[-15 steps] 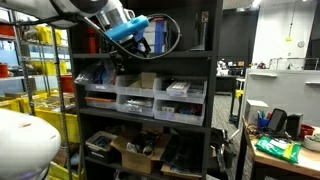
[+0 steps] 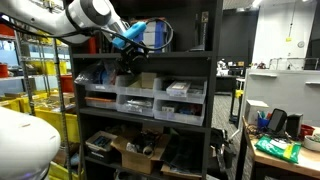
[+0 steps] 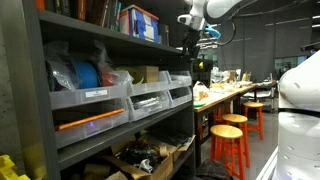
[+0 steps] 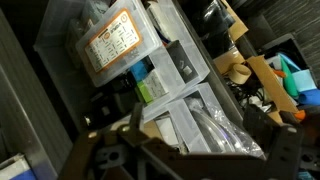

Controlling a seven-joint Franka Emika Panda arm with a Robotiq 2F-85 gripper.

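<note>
My gripper hangs open in front of the shelf, its dark fingers spread at the bottom of the wrist view with nothing held between them. In exterior view 1 it is a dark shape [image 2: 126,66] below the blue-ringed wrist, close to the upper row of clear bins; its fingertips are too small to make out there. Below it in the wrist view lie a clear bin [image 4: 118,38] with a brown box inside, and another clear bin [image 4: 205,122] holding plastic-wrapped items.
The dark shelf rack [image 2: 208,100] carries several clear bins [image 3: 88,124] at mid height. Open cardboard boxes [image 2: 137,157] with loose items stand on its lower level. A wooden table [image 2: 285,158] with a green bag stands at right, and orange stools [image 3: 228,132] lie beyond the rack.
The arm has shifted slightly, its wrist changing angle a little in front of the shelf. The bins and boxes look unmoved.
</note>
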